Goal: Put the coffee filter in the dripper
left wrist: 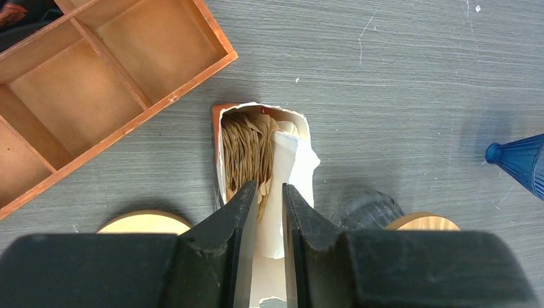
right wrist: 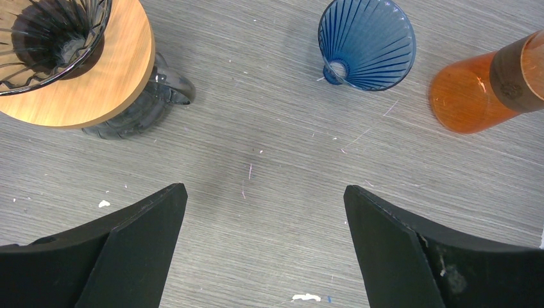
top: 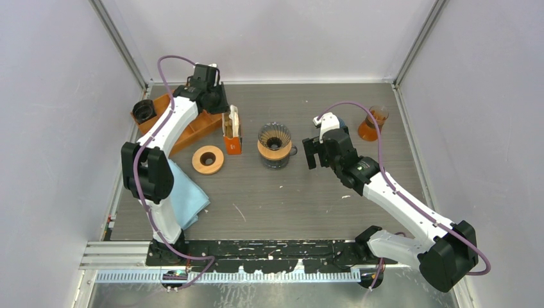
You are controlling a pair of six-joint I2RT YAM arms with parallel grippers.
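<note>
Brown paper coffee filters (left wrist: 244, 151) stand packed in an open orange box (top: 232, 146), beside a white flap of paper. My left gripper is at this box with its fingers partly apart. Pale paper shows in the gap between its fingers, but it cannot be told whether they touch it. The glass dripper (top: 274, 133), with a wooden collar, sits on a dark glass server right of the box; no filter shows inside its cone (right wrist: 54, 38). Right of the dripper my right gripper is open, with bare table between its fingers.
A wooden compartment tray (top: 195, 133) lies left of the box, with a wooden ring (top: 208, 160) in front of it. A blue cloth (top: 186, 196) is at the left. A blue cone (right wrist: 367, 42) and an amber glass (right wrist: 475, 90) stand at the right. The front middle is clear.
</note>
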